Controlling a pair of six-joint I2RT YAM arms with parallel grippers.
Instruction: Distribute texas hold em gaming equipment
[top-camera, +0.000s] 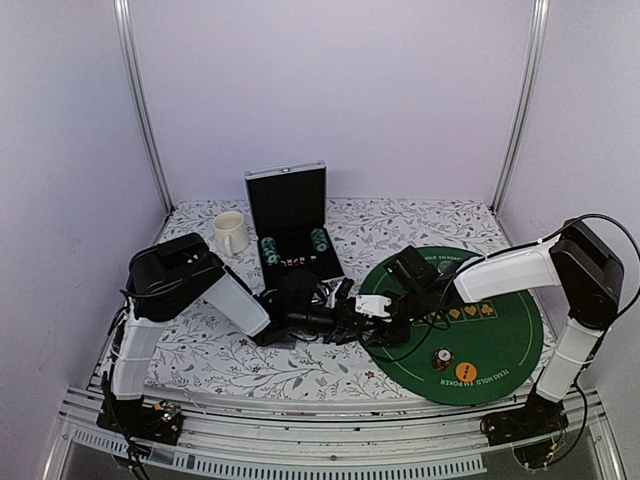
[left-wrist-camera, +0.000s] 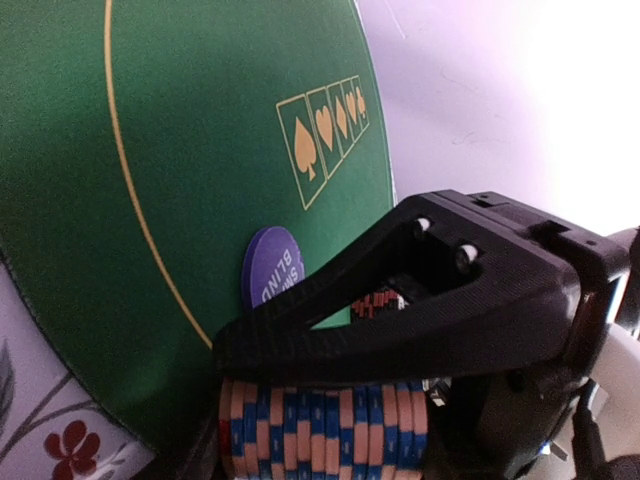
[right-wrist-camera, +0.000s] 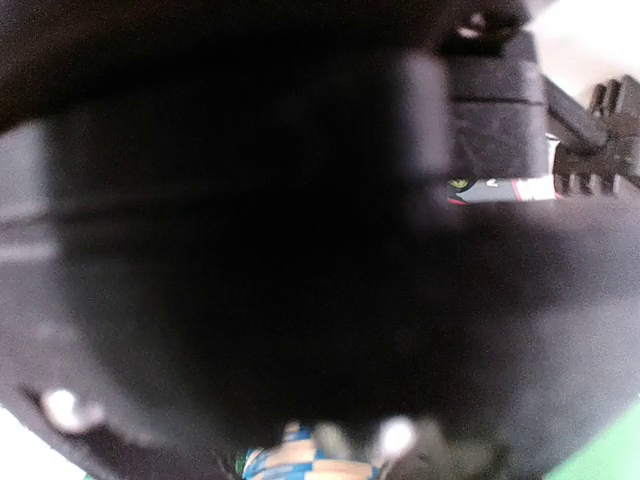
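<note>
My left gripper is shut on an upright-edged stack of blue and peach chips (left-wrist-camera: 320, 430), at the near-left edge of the green poker mat (top-camera: 490, 350). My right gripper (top-camera: 375, 325) meets the left one there; in the right wrist view dark, blurred parts fill most of the frame, with some chips (right-wrist-camera: 305, 462) at the bottom, so its fingers are hard to see. A purple small blind disc (left-wrist-camera: 268, 260), an orange disc (top-camera: 465, 371) and a red chip pile (top-camera: 442, 358) lie on the mat.
An open chip case (top-camera: 286, 205) with teal chips stands at the back centre. A white mug (top-camera: 230, 232) is left of it. The patterned table (top-camera: 260, 375) is clear at the front left and back right.
</note>
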